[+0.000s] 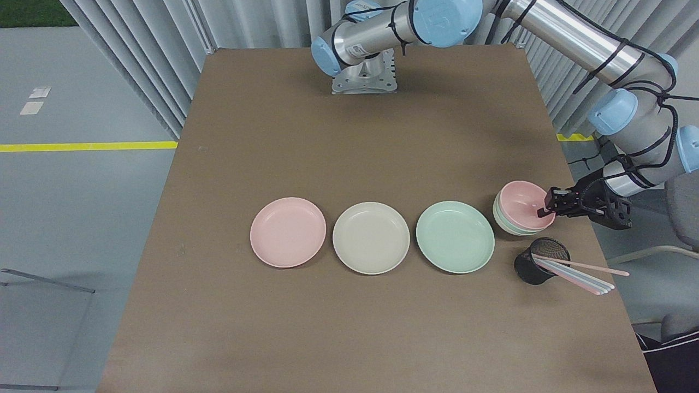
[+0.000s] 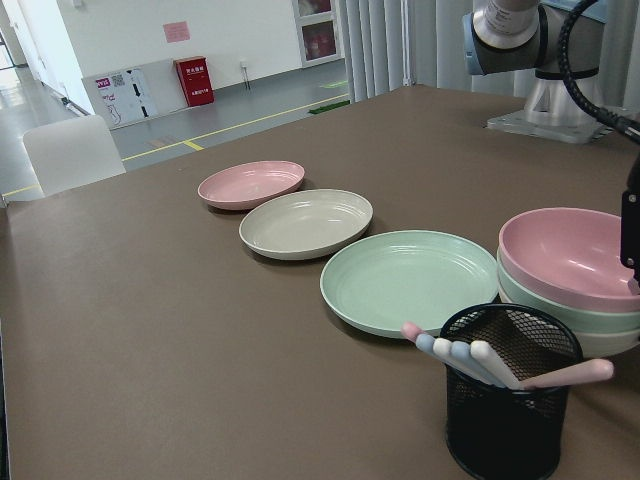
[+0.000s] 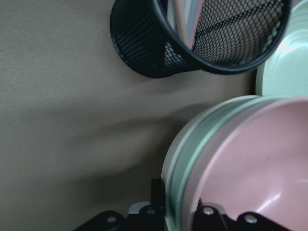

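A stack of bowls, pink over mint and white, stands behind the mesh cup at the table's right, beside the mint plate. My black gripper is shut on the stack's rims; in the wrist view its fingers straddle the bowl walls. A pink plate and a white plate lie to the left in a row with the mint one.
A black mesh cup with several pink, white and pale-blue utensils sticking out stands close to the stack at the right edge. The table's front, back and left are clear.
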